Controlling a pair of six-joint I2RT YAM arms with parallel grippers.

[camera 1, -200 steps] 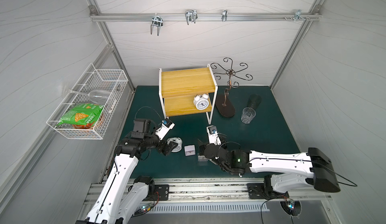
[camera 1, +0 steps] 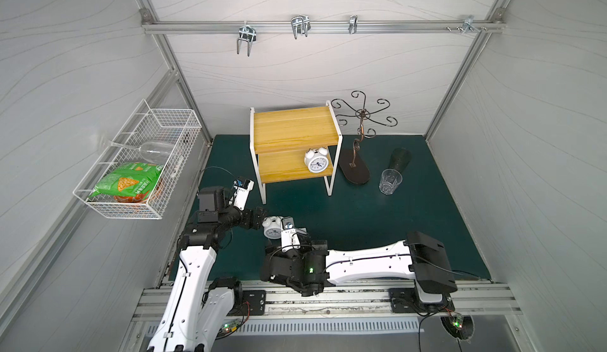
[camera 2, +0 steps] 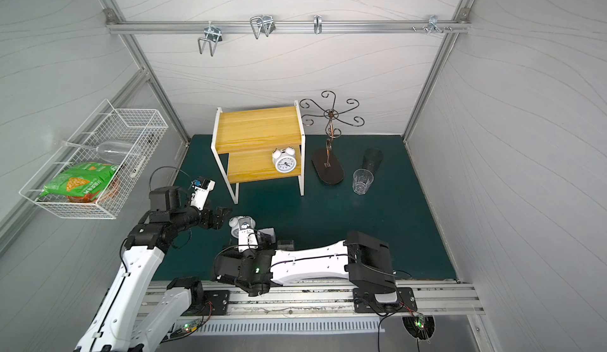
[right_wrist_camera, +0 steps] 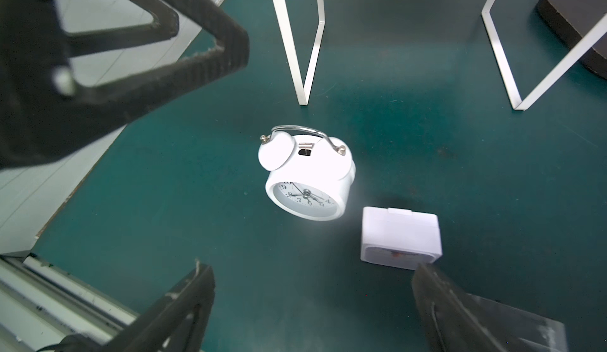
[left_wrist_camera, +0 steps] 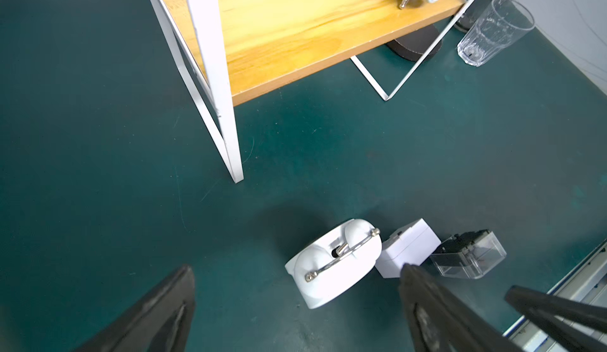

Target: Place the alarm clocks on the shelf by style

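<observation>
A white twin-bell alarm clock [camera 1: 317,161] stands at the right end of the shelf's lower board. Another twin-bell clock [right_wrist_camera: 308,178] stands upright on the green table in front of the shelf. Beside it are a white box-shaped clock [right_wrist_camera: 401,232] and a clear-and-black one [left_wrist_camera: 471,254]. Both of my grippers are open and empty. The left gripper is above the table, just left of the loose twin-bell clock in the top views. My right gripper faces that same clock from the near side, with the clock beyond its fingertips.
The wooden shelf [camera 1: 294,127] has white metal legs, and its upper board is bare. A dark-based scroll stand [camera 1: 354,167] and a clear glass [camera 1: 390,181] are to its right. A wire basket [camera 1: 158,209] hangs at left. Table space at right is clear.
My right arm has swept left and nearer the front edge, now covering the box-shaped clocks from above. The left gripper has drawn back slightly leftward and away from the loose twin-bell clock.
</observation>
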